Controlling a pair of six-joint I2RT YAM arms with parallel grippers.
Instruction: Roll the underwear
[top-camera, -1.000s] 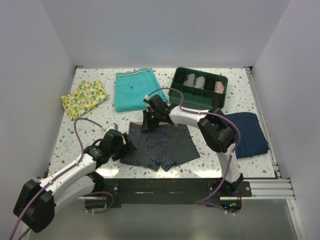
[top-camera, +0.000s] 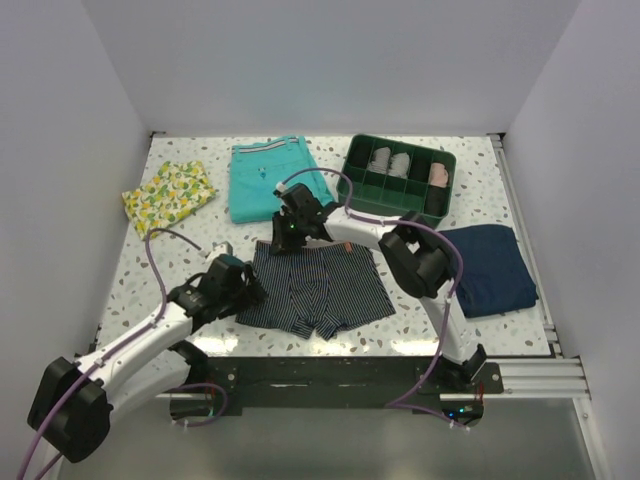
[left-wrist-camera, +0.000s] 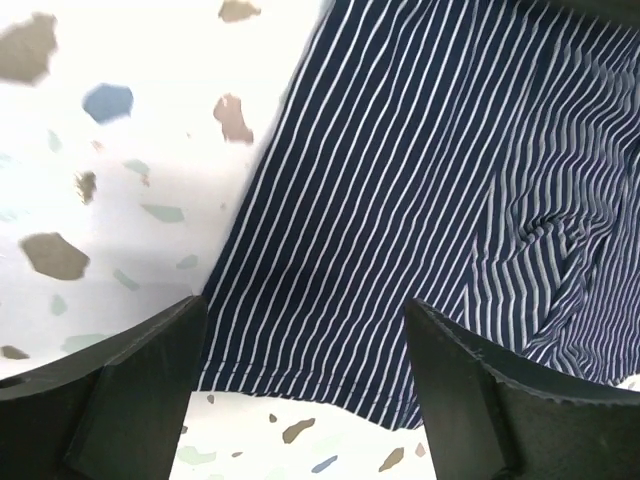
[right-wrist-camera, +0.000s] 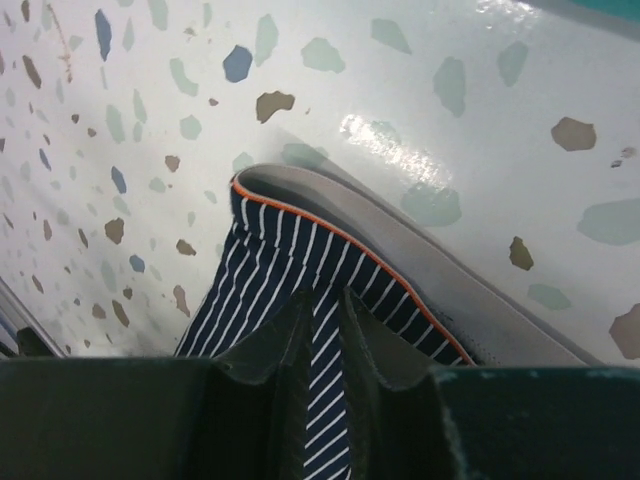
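Note:
Navy underwear with white pinstripes (top-camera: 355, 290) lies spread on the speckled table, its legs toward the front edge. Its waistband (right-wrist-camera: 300, 225), with an orange line and grey inside, shows in the right wrist view. My left gripper is open, low over the left part of the underwear, fingers either side of it. My right gripper is at the waistband near the back left corner, its fingers close together over the striped cloth; whether cloth is between them is unclear.
A folded teal cloth (top-camera: 270, 180) and a green divided box (top-camera: 420, 160) are at the back. A yellow patterned cloth (top-camera: 165, 200) lies at back left, a dark blue folded cloth (top-camera: 485, 270) at right. Some bare table shows at front right.
My right gripper has moved slightly left along the waistband. My left gripper and the underwear have shifted slightly left.

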